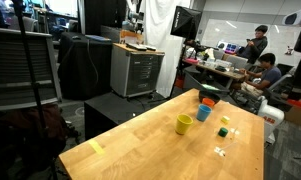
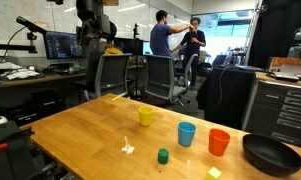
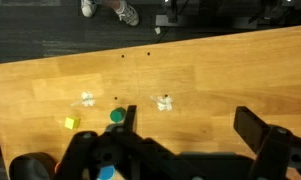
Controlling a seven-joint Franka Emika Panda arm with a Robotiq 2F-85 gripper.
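High over the wooden table (image 3: 210,75), my gripper stands open in the wrist view, nothing between its spread fingers. A small green object (image 3: 117,115) lies left of the left finger, with a yellow block (image 3: 72,123) farther left. In exterior view 2 a yellow cup (image 2: 146,117), a blue cup (image 2: 186,132) and a red cup (image 2: 218,142) stand apart on the table. Beyond the red cup is a black bowl (image 2: 272,154). The green object (image 2: 163,156) and yellow block (image 2: 213,173) sit near the front. Dark arm parts (image 2: 95,15) show at the top.
Small white patches (image 3: 165,103) mark the tabletop. Much of the table's left half (image 1: 125,148) is bare, apart from a yellow strip (image 1: 95,146). Office chairs (image 2: 175,80), a dark drawer cabinet (image 2: 282,108) and people stand beyond the table.
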